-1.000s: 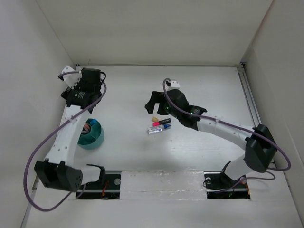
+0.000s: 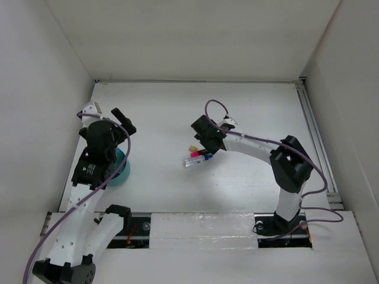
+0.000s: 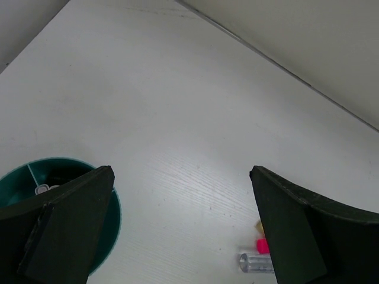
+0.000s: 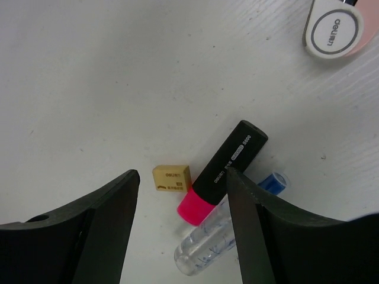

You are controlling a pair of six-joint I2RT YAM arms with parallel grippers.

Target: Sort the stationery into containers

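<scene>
In the right wrist view, a black stick with a pink end point(image 4: 231, 163) lies beside a small tan block point(image 4: 172, 178) and a clear tube with a blue end point(image 4: 207, 239). My right gripper is over them, its fingers parted, one partly covering the tube; nothing is held. A pink-and-white round-ended item point(image 4: 334, 32) lies at the upper right of that view. On the left stands a teal round divided container point(image 2: 121, 178) with some items inside. My left gripper is open and empty above the table by the container, whose rim point(image 3: 120, 219) it partly hides.
White walls point(image 2: 195, 41) enclose the table at the back and sides. Bare tabletop point(image 2: 157, 118) lies between the two arms, and the front middle is clear too. A purple cable point(image 2: 269, 141) runs along each arm.
My right gripper has come lower over the small items, now covering part of the black stick. The left arm came forward over the container and turned. The loose items stay put.
</scene>
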